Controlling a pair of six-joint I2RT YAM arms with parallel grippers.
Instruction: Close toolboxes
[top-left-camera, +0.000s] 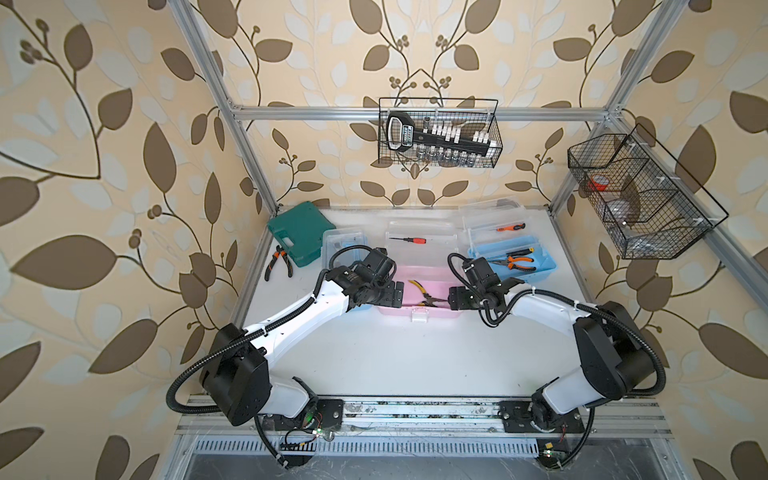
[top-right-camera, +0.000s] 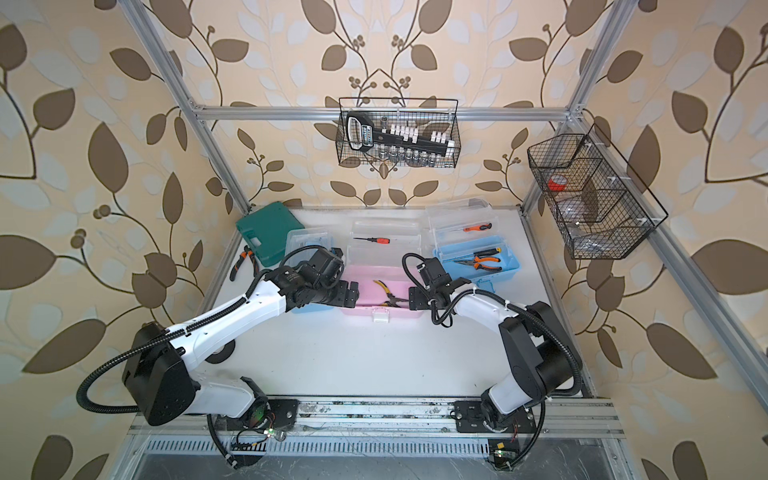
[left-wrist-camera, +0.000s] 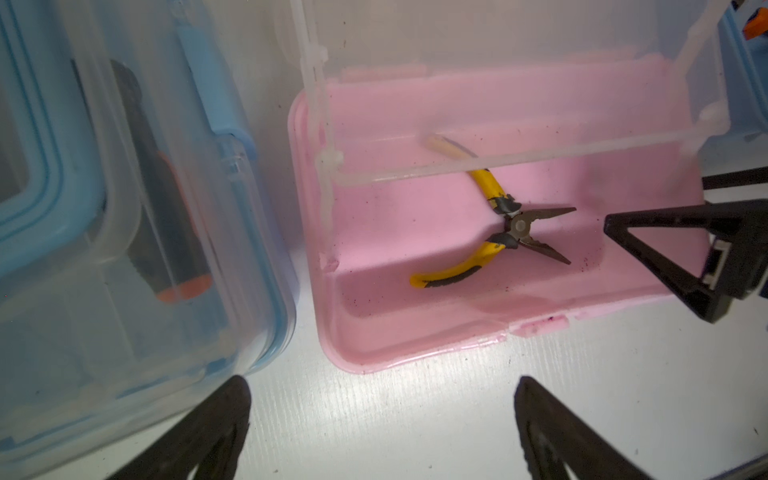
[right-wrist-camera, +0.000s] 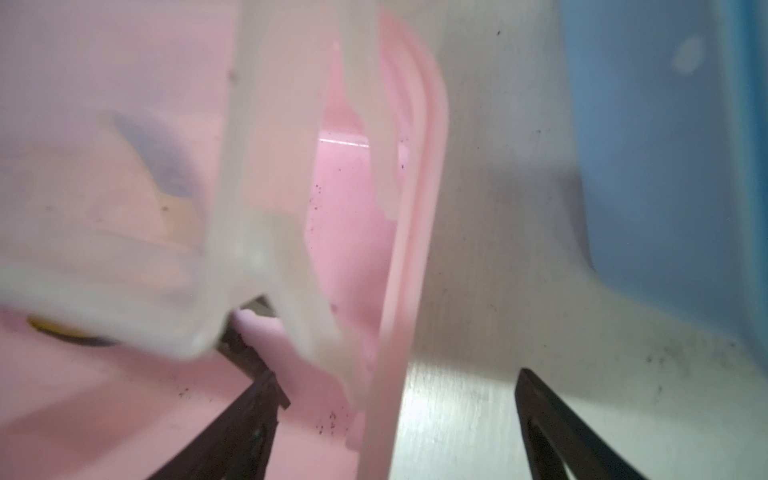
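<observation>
The pink toolbox (top-left-camera: 424, 276) sits mid-table with its clear lid (top-left-camera: 421, 232) raised and pliers (left-wrist-camera: 520, 225) inside. My left gripper (top-left-camera: 388, 294) stands open above its front-left part. My right gripper (top-left-camera: 462, 297) is at its right end, fingers apart on either side of the pink wall, which shows between them in the right wrist view. A blue toolbox (top-right-camera: 496, 268) with tools lies right, lid (top-right-camera: 460, 216) raised; another blue box (left-wrist-camera: 96, 336) with a clear lid over it lies left, partly hidden by my left arm.
A green case (top-left-camera: 300, 232) and orange-handled pliers (top-left-camera: 278, 260) lie at the back left. Wire baskets (top-left-camera: 438, 132) hang on the walls. The front of the table is clear except for a round black object at the left, partly hidden by my left arm.
</observation>
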